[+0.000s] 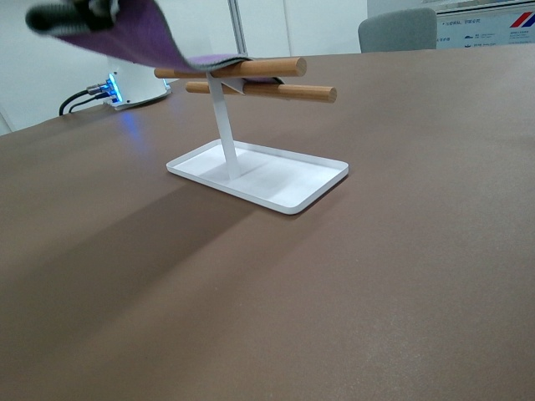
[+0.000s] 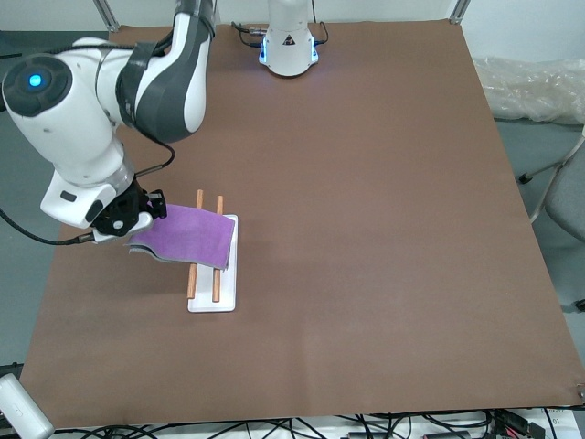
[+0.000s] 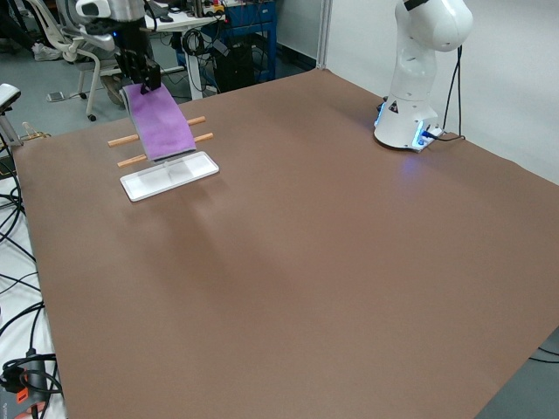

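A purple cloth (image 2: 183, 233) with grey edge is draped across the two wooden bars of a white stand, whose base (image 1: 284, 184) sits on the brown table. My gripper (image 3: 140, 80) is at the cloth's outer end, beyond the bars on the left in the left view, shut on that end and holding it raised. The top view shows the cloth (image 1: 134, 38) rising from the upper bar (image 1: 263, 68) to the dark fingertips at upper left. The lower bar (image 1: 301, 93) extends beside it.
My white arm (image 3: 410, 105) stands on the table near the wall. Cables lie along the table's edge. Most of the brown table (image 2: 384, 219) is clear.
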